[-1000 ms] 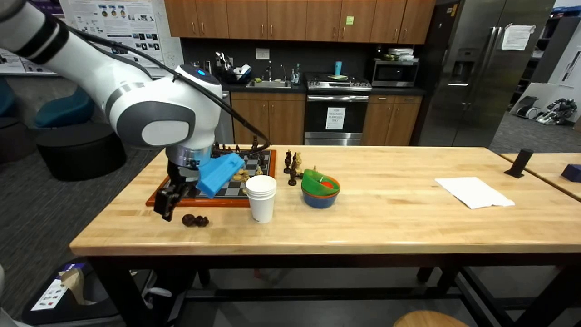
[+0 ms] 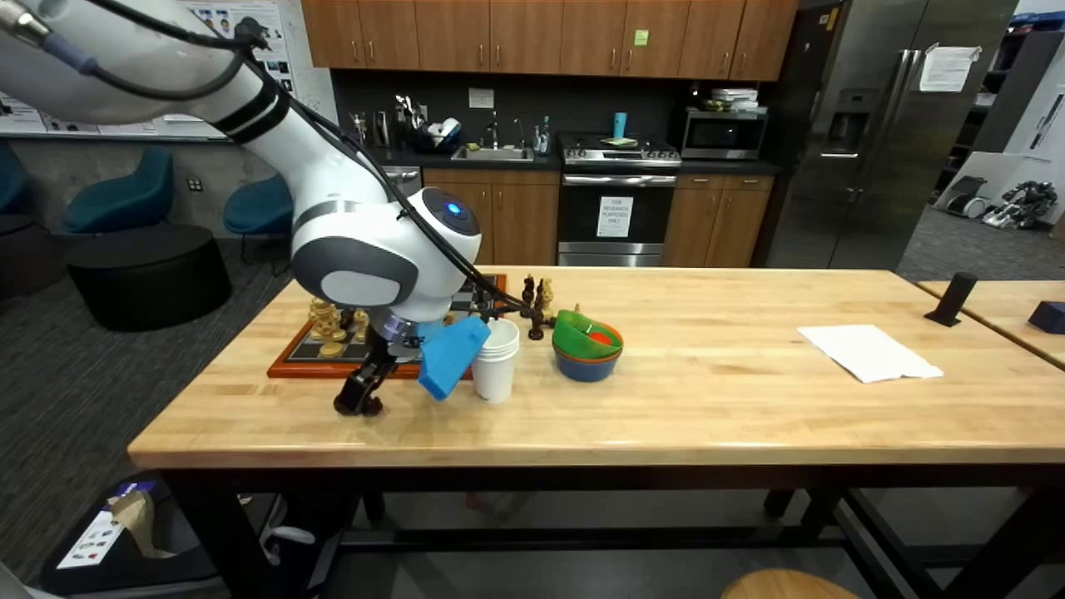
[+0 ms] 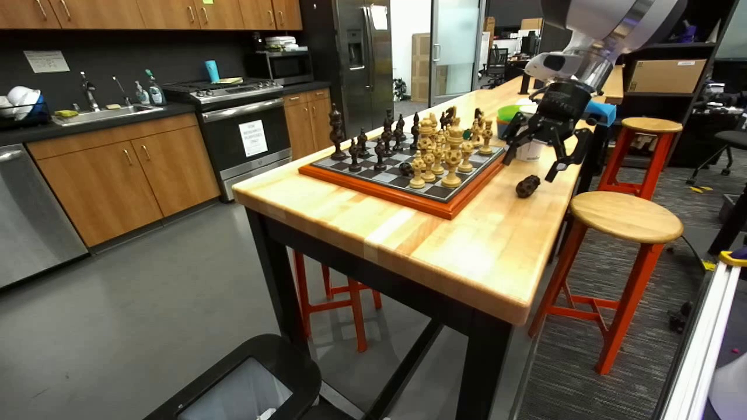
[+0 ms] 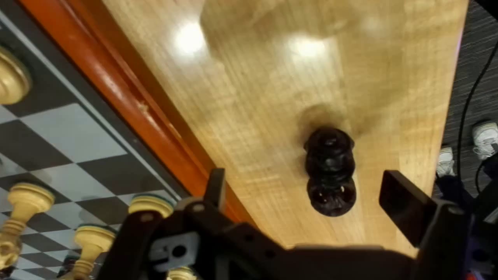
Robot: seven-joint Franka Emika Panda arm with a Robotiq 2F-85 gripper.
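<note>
A dark brown chess piece [image 4: 330, 170] lies on its side on the bare wood, between the spread fingers of my gripper as the wrist view looks down. My gripper is open and grips nothing. In exterior view 2 the piece [image 3: 528, 186] rests on the table close below the fingertips, and no contact shows. The gripper hides most of it in exterior view 1. The chessboard [image 4: 126, 84], with its red-brown frame, lies left of the piece in the wrist view. Pale and dark pieces stand on it.
White stacked cups [image 2: 494, 368] stand right beside the blue part [image 2: 451, 354] on my wrist, seemingly against it. Beyond them are nested bowls [image 2: 586, 368] and a few chess pieces. A white paper [image 2: 870, 353] lies to the right. The table's front edge is near.
The arm has moved right and lower, from left of the fallen piece to over it. The white cups now stand slightly farther right.
</note>
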